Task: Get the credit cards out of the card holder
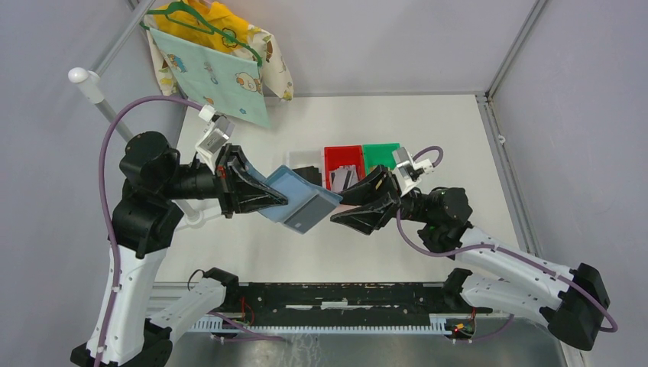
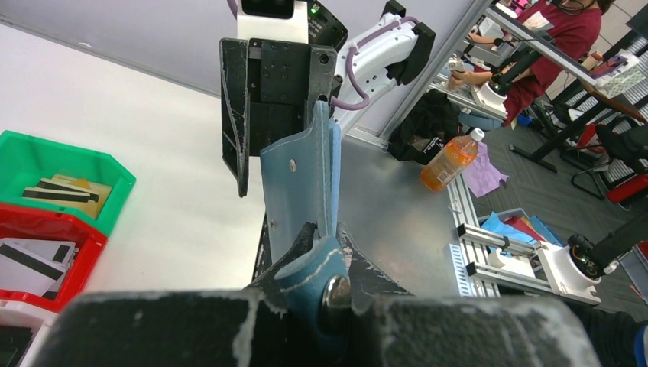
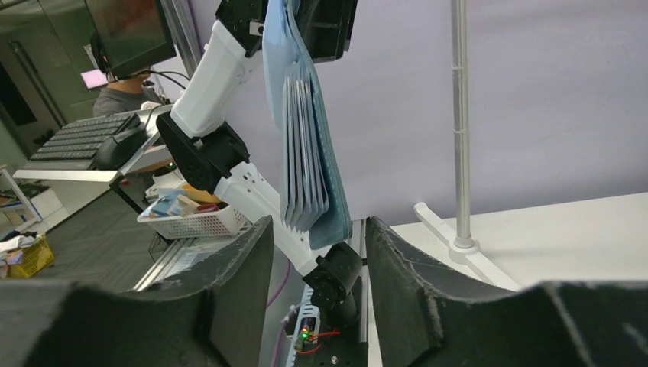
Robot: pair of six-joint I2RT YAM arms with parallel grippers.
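Note:
The blue card holder (image 1: pixel 304 200) is held up over the table, spread open, with my left gripper (image 1: pixel 281 202) shut on its left end. Several cards (image 3: pixel 304 157) sit fanned in the holder's pockets, their edges facing the right wrist camera. My right gripper is part open at the holder's free end, its fingers (image 3: pixel 244 279) spread to either side of the lower edge. No card is clasped between them. In the left wrist view, the holder's blue leather (image 2: pixel 294 180) hides most of the cards.
Behind the holder stand a red tray (image 1: pixel 341 150) with several cards, a green tray (image 2: pixel 115 168) with yellowish cards, and a white tray with dark items. A garment (image 1: pixel 214 80) hangs from a rack at the back left. The front of the table is clear.

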